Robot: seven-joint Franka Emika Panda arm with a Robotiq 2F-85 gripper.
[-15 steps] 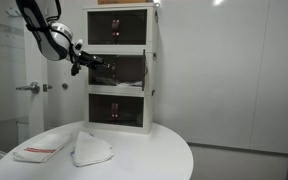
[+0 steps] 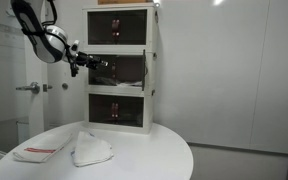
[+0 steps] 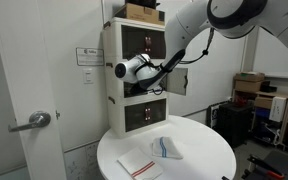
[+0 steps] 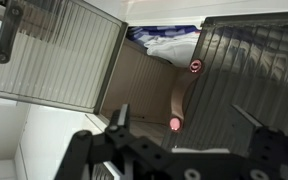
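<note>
A white cabinet (image 2: 150, 92) with dark doors stands on the round table, three compartments high. Its middle compartment has one door (image 3: 178, 79) swung open; in the wrist view this ribbed, see-through open door (image 4: 59, 55) is at the left. The other middle door (image 4: 249, 75) looks closed, with a curved red-brown handle (image 4: 179, 95) near its edge. Folded white and blue cloth (image 4: 169, 42) shows inside the opening. My gripper is open in front of the middle compartment, its fingers apart on either side of the handle; contact with it cannot be made out.
Two folded cloths lie on the white table (image 2: 154, 160): one with red stripes (image 2: 42, 147) and a plainer one (image 2: 91, 149). A cardboard box (image 3: 142, 13) sits on top of the cabinet. The table's right side is bare.
The arm has shifted slightly to the left in exterior view 1, still in front of the middle compartment. The cabinet doors and the cloths on the table look unchanged.
</note>
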